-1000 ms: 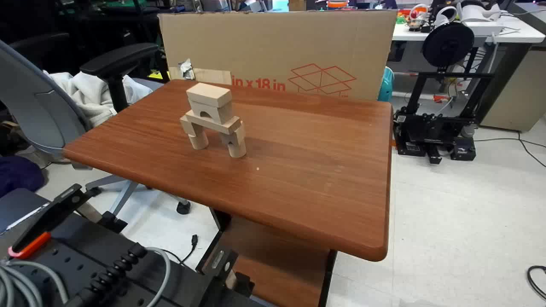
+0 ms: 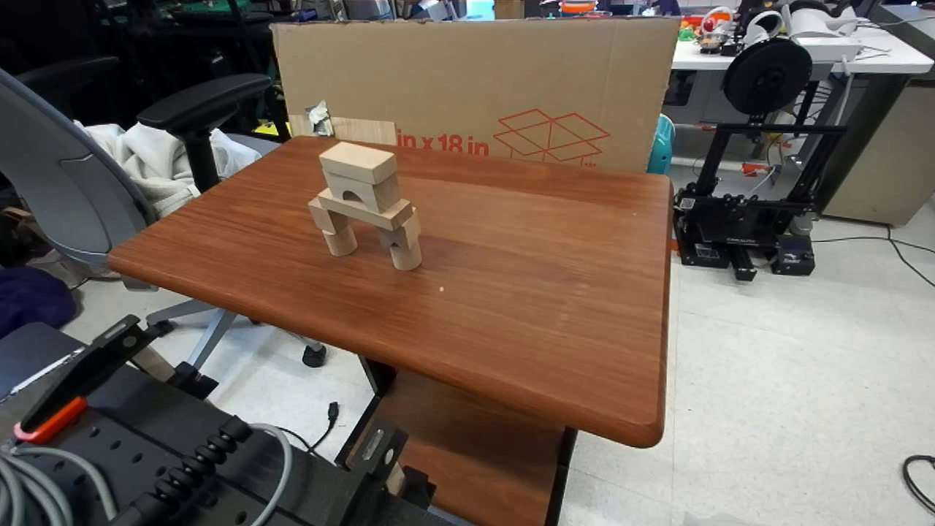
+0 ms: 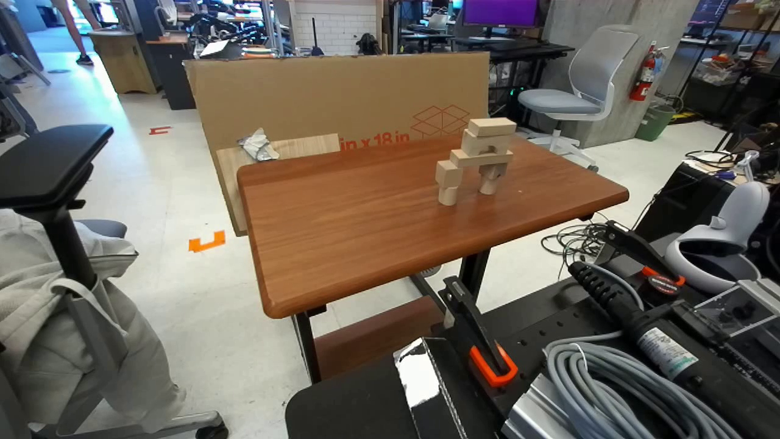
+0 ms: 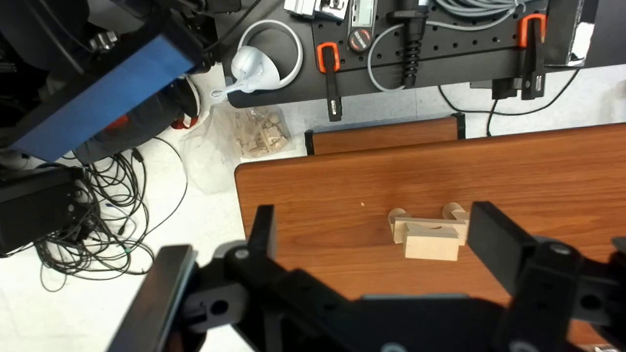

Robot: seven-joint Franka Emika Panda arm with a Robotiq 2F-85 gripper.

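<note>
A stacked structure of plain wooden blocks (image 2: 359,200) stands upright on the brown table (image 2: 526,289). Round and square pieces form two legs, a flat plank (image 3: 471,158) bridges them, and an arch-cut block with a rectangular block (image 3: 492,127) on it tops the stack. From above, in the wrist view, the top block (image 4: 432,243) appears between the spread fingers, nearer the right one. My gripper is open and holds nothing. It hangs over the table, apart from the blocks. Neither exterior view shows the arm or gripper.
A tall cardboard sheet (image 2: 473,79) stands along the table's far edge. Clamps (image 3: 479,336), coiled grey cable (image 3: 621,388) and other gear crowd the black bench on the near side. Bare tabletop surrounds the stack. A bag of blocks (image 4: 261,130) lies off the table.
</note>
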